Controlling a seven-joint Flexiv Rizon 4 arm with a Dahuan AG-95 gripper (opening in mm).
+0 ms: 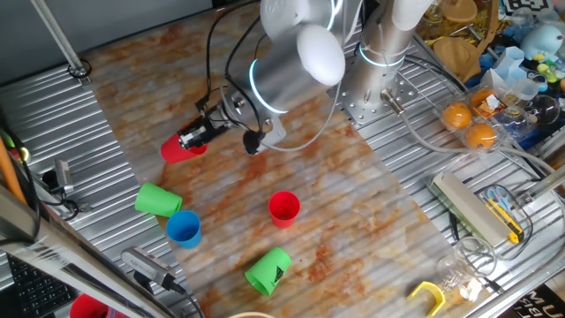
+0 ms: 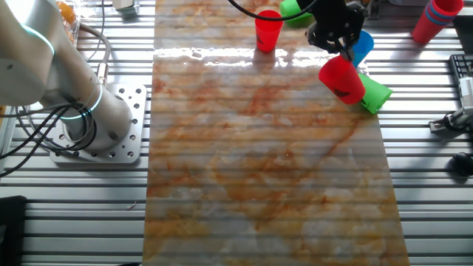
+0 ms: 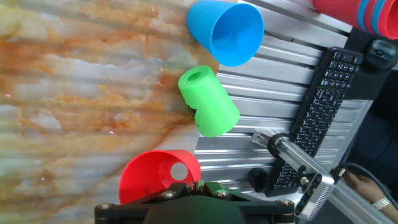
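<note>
My gripper (image 1: 192, 139) is shut on a red cup (image 1: 179, 151), which hangs tilted from the fingertips. In the wrist view this cup (image 3: 146, 180) lies at the bottom, its wall at the fingers. A green cup (image 1: 159, 200) rests on its side near the board's edge, with a blue cup (image 1: 184, 230) right beside it. Farther off, another red cup (image 1: 284, 210) stands upright, and a second green cup (image 1: 267, 271) lies tipped over. From exterior view 2 the held cup (image 2: 341, 80) partly covers the nearer green cup (image 2: 375, 94).
Nested red and blue cups (image 3: 367, 15) lie outside the marbled board (image 2: 259, 185), near a keyboard (image 3: 317, 106). A metal post with a camera (image 1: 152, 268) stands along that side. Much of the board is bare. Clutter and oranges (image 1: 481, 135) sit past the arm's base.
</note>
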